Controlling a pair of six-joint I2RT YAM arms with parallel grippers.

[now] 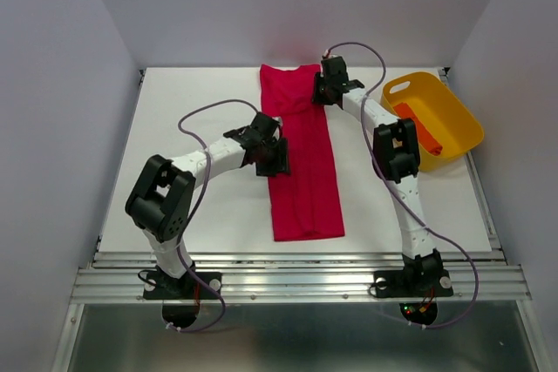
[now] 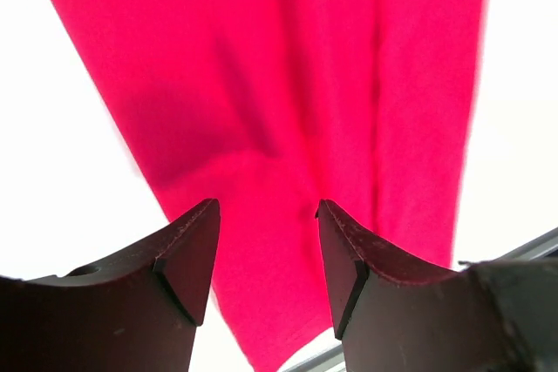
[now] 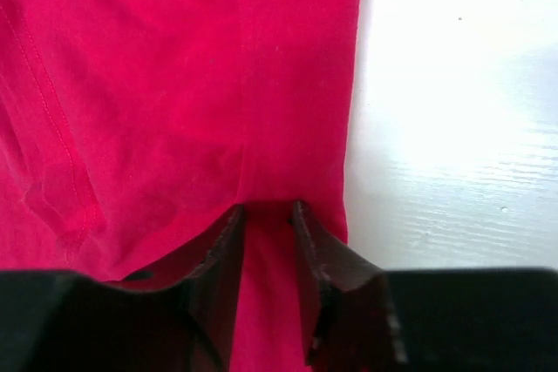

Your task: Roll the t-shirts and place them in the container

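Observation:
A red t-shirt, folded into a long strip, lies up and down the middle of the white table. My left gripper is over the strip's left edge, its fingers well apart, with red cloth visible beyond the gap. At the upper right edge of the shirt, my right gripper has its fingertips a small gap apart, close to the cloth. Red fabric shows behind and below that gap; I see no clear pinch. Lengthwise creases run along the shirt in the left wrist view.
An orange-yellow bin stands at the right, holding a folded orange-red cloth. Bare table lies left of the shirt and also to its right, below the bin.

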